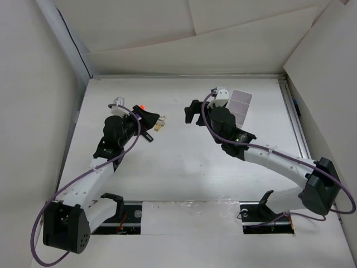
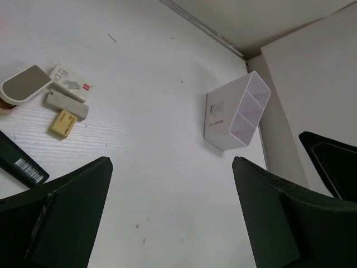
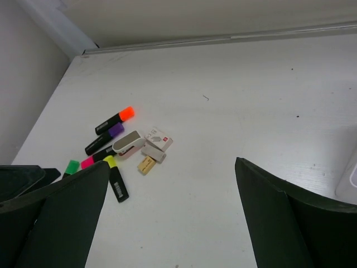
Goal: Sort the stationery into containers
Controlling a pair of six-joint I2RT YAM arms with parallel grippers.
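Loose stationery lies grouped at the table's left: an orange-capped marker [image 3: 111, 122], a purple-capped marker [image 3: 102, 142], a yellow-capped marker [image 3: 119, 185], pink and green ones, a grey-topped oval item [image 2: 27, 85], a white eraser [image 2: 70, 81], a grey block [image 2: 65, 105] and a tan block [image 2: 63, 124]. A white compartmented container [image 2: 226, 116] stands at the right. My left gripper [image 1: 146, 118] is open above the stationery, partly hiding it in the top view. My right gripper [image 1: 193, 111] hangs open left of the container, nothing between its fingers.
The white table [image 1: 173, 167] is clear in the middle and front. Walls and a metal rail [image 1: 184, 75] border the back and sides.
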